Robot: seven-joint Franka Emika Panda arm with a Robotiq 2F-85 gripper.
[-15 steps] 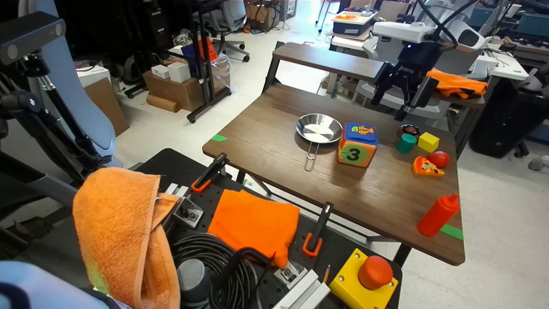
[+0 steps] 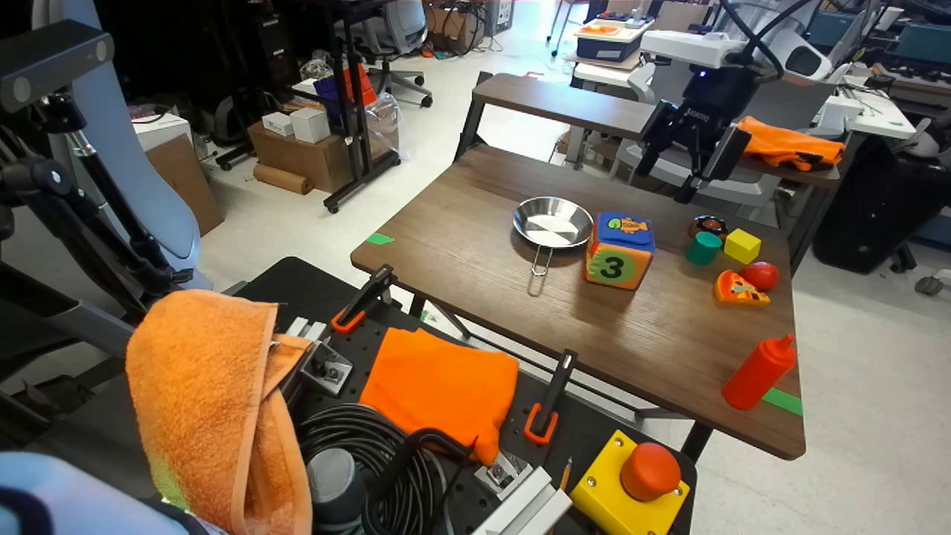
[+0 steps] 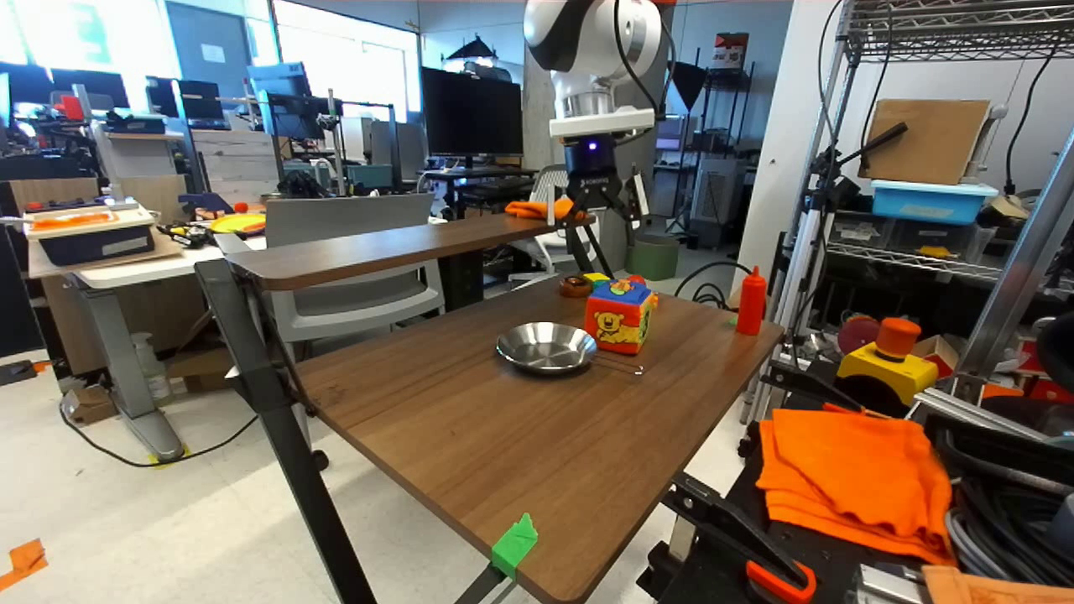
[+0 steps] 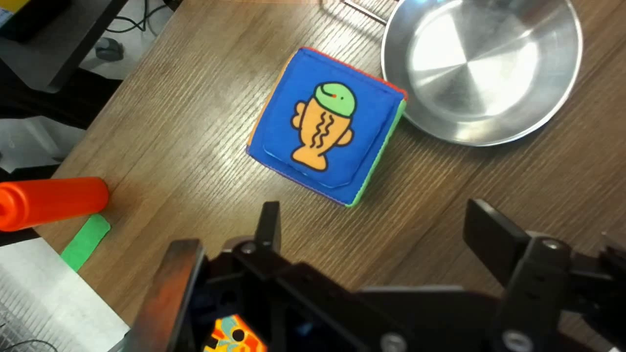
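Note:
Wide open, my gripper (image 2: 688, 174) hangs in the air over the far side of the table, with nothing between its fingers. A soft cube (image 2: 619, 253) with a fish on its blue top rests on the wood, ahead of the fingers in the wrist view. Beside it lies a steel pan (image 2: 553, 223), empty, its thin wire handle pointing to the table's near edge. At the far right are a green cylinder (image 2: 703, 249), a yellow block (image 2: 742, 246), a red ball-like toy (image 2: 760, 276), a toy pizza slice (image 2: 741, 288) and a dark round item (image 2: 708, 227).
A red squeeze bottle (image 2: 758, 371) stands upright at the near right corner, by green tape (image 2: 783, 401). A raised shelf (image 2: 570, 103) runs along the table's back, with an orange cloth (image 2: 789, 143) on its right end. The left part of the table (image 3: 433, 408) is bare.
My gripper has shifted slightly, a little left and up in exterior view 1. The objects on the table have not moved.

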